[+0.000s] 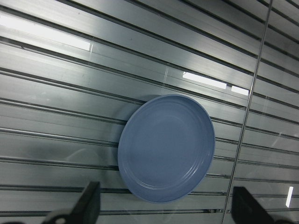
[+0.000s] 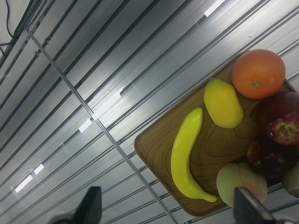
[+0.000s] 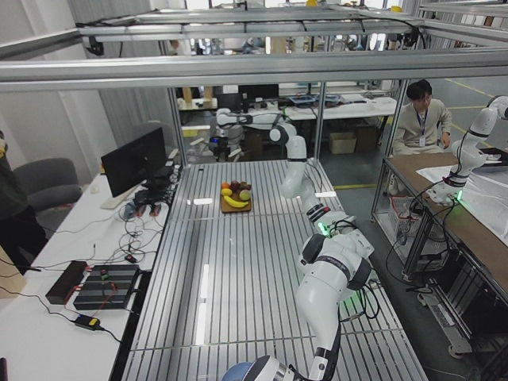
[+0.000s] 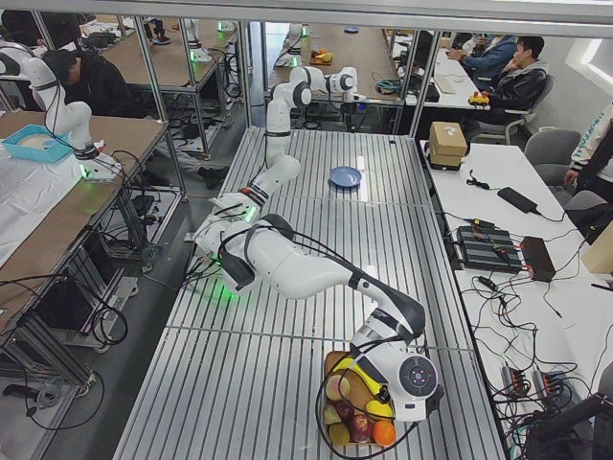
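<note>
A blue plate (image 1: pixel 166 148) lies bare on the slatted metal table (image 1: pixel 56 140), centred below my left gripper, whose blurred fingers stand wide apart with nothing between them. A wooden tray (image 2: pixel 154 151) holds a banana (image 2: pixel 183 154), a yellow mango-like fruit (image 2: pixel 223 103), an orange (image 2: pixel 258 73), a peach (image 2: pixel 241 182), red apples (image 2: pixel 281 119) and other fruit. My right gripper hangs open over the tray, empty; in the camera right view its arm partly hides the fruit.
A white side desk (image 3: pixel 55 325) with monitor, cables and black boxes runs along one edge; another robot's bench (image 3: pixel 421 171) stands along the other. Metal frame posts surround the table. Much of the slatted surface between plate and tray is clear.
</note>
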